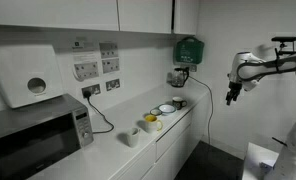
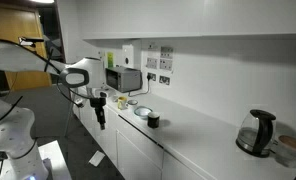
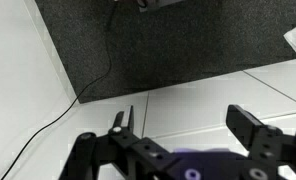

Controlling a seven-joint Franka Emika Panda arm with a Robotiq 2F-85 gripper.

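Note:
My gripper shows at the bottom of the wrist view, its two dark fingers wide apart and nothing visible between them. In exterior view 1 the gripper [image 1: 234, 94] hangs in the air at the right, well clear of the counter. From the other side, the gripper [image 2: 94, 108] is out in front of the counter. A yellow mug [image 1: 153, 123] and a pale cup [image 1: 132, 137] stand on the counter. Beyond them are a shallow bowl [image 1: 167, 109] and a dark mug [image 2: 153, 121].
A microwave [image 2: 124, 80] sits at one end of the counter; a kettle [image 2: 256, 132] and a lidded jar [image 2: 289, 150] are at the other. Between the dark mug and kettle, the counter [image 2: 203, 141] is bare. Dark floor [image 3: 178, 55] lies below the gripper, with a cable [image 3: 83, 92] across it.

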